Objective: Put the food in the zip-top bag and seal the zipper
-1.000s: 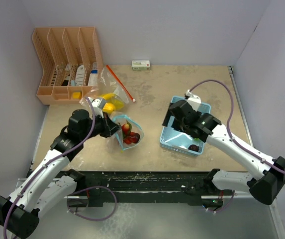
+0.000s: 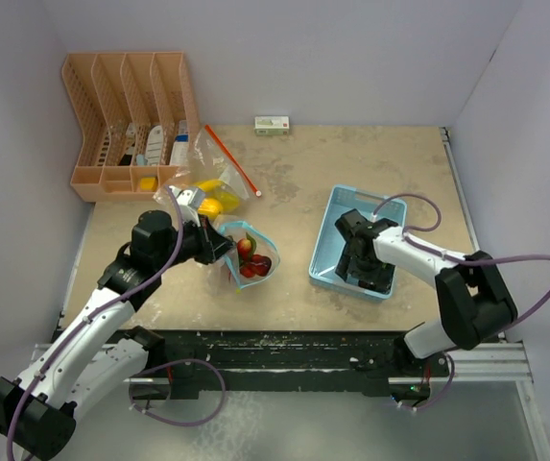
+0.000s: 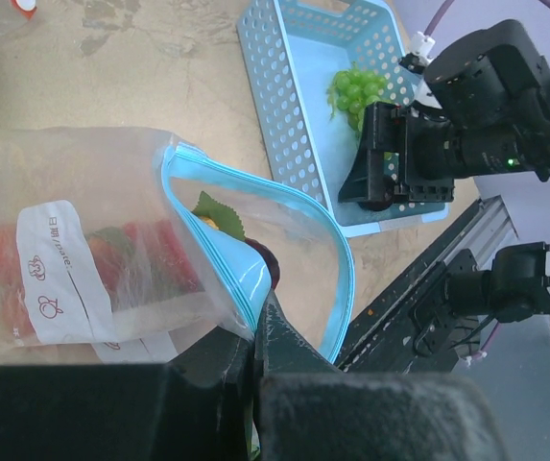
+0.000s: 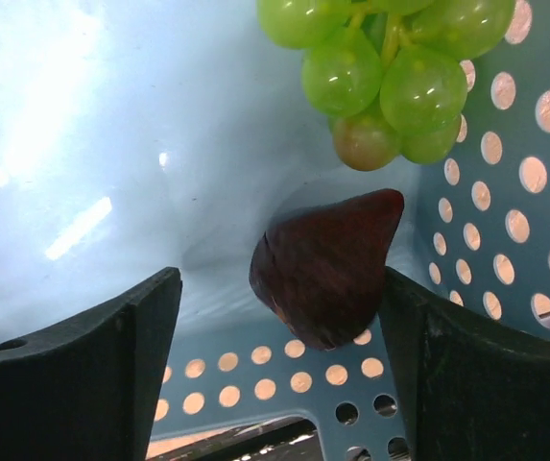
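The zip bag (image 2: 251, 256) with red fruit inside lies open at centre; my left gripper is shut on its rim, by the blue zipper. My right gripper is down inside the blue basket (image 2: 327, 230), part open, its fingers either side of a dark red, strawberry-shaped piece (image 4: 318, 269) in the basket's corner. Green grapes (image 4: 385, 96) lie just beside that piece.
A second bag with yellow food (image 2: 212, 197) lies behind the zip bag. A peach-coloured organiser (image 2: 102, 125) stands at back left, a small box (image 2: 272, 125) at the back. Bare table lies between bag and basket.
My right gripper has moved down into the basket, onto the dark piece in its near corner. The left arm and bag have not visibly moved.
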